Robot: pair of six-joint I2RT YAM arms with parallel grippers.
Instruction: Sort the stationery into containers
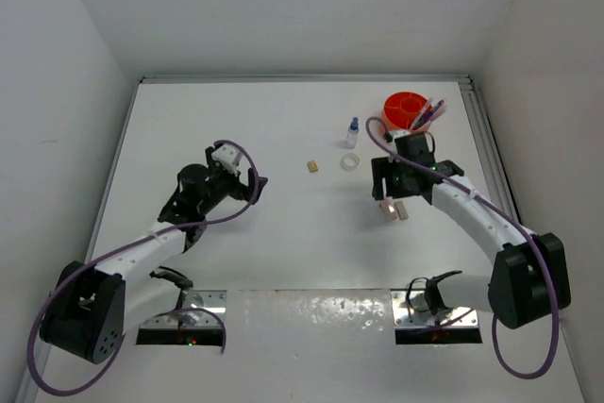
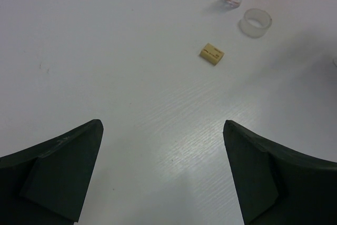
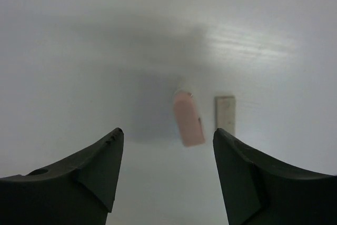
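My right gripper hangs open above a pink oblong item (image 3: 188, 118) and a grey block (image 3: 225, 113) lying side by side. My left gripper is open and empty over bare table at the left. A small yellow block (image 2: 211, 54), a clear tape ring (image 2: 255, 32) and a blue-capped bottle (image 1: 352, 136) lie in the middle to back. A red divided container (image 1: 398, 106) at the back right has pens (image 1: 427, 114) in or beside it, partly behind the right arm.
The white table (image 1: 189, 110) is clear at the back left and front centre. Metal rails edge it, with walls beyond. Purple cables run along both arms.
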